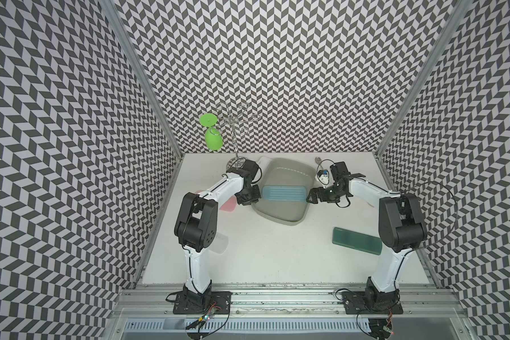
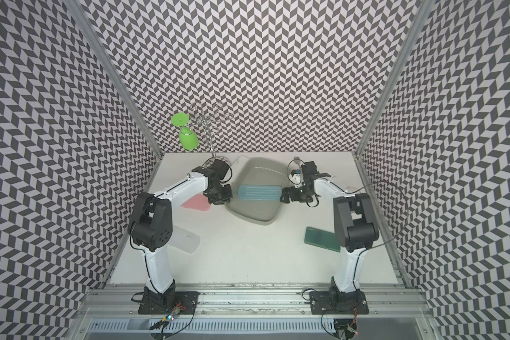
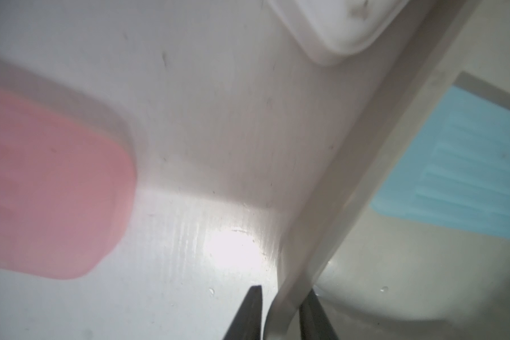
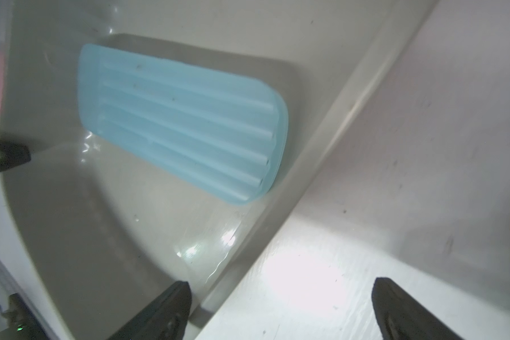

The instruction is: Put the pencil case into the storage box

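The grey storage box (image 1: 286, 212) stands in the middle of the table. A light-blue ribbed pencil case (image 1: 284, 193) lies flat on its floor, fully inside the walls. At the box's left side, my left gripper (image 1: 254, 199) is shut on the rim; the left wrist view shows the box rim (image 3: 345, 187) pinched between dark fingertips. My right gripper is open by the box's right wall, one fingertip (image 4: 178, 291) at the inner side of the rim and the other over the bare table.
A pink case (image 1: 227, 204) lies left of the box, partly under the left arm. A dark green case (image 1: 357, 240) is at front right. At the back left stands a metal rack with a green cup (image 1: 213, 138). The front middle is free.
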